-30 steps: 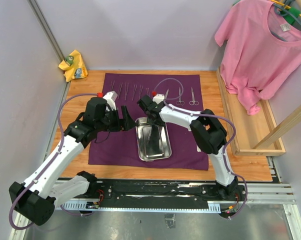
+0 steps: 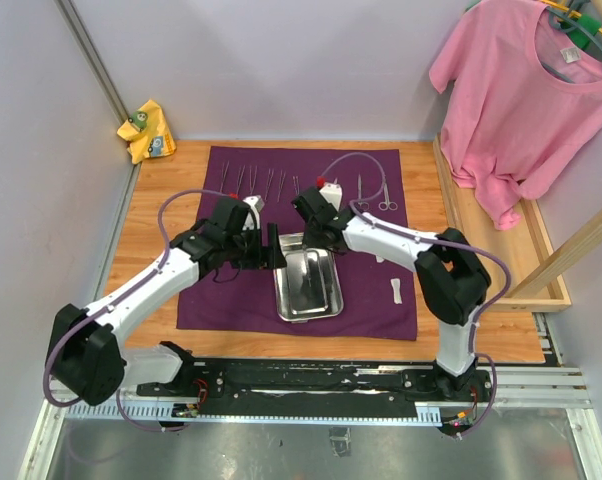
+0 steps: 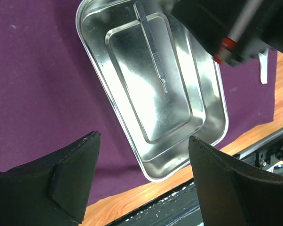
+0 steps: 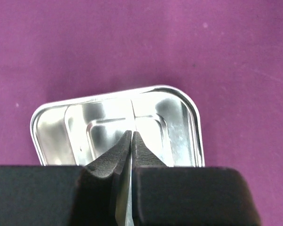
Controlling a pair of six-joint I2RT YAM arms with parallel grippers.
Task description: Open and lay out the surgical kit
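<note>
On the purple cloth [image 2: 221, 310] stands a silver tray [image 3: 108, 101]. A slim metal instrument with a ridged grip [image 3: 154, 54] shows inside the tray's outline in the left wrist view; whether it lies flat is unclear. My left gripper is open by the tray's left side, with nothing between its fingers. Above the tray's far end is my right gripper, its fingertips together and nothing clearly visible between them. Further back on the cloth, several thin instruments [image 2: 252, 180] and scissors [image 2: 386, 198] lie in a row.
A small white item [image 2: 396, 291] lies right of the tray. At the back left sits a yellow bag [image 2: 146, 132]. A wooden frame [image 2: 526, 285] and a hanging pink shirt [image 2: 526, 100] occupy the right side. The cloth's front left is clear.
My left gripper has moved right, closer to the tray. The right arm has shifted slightly right, uncovering the small white item. The tray stays in place.
</note>
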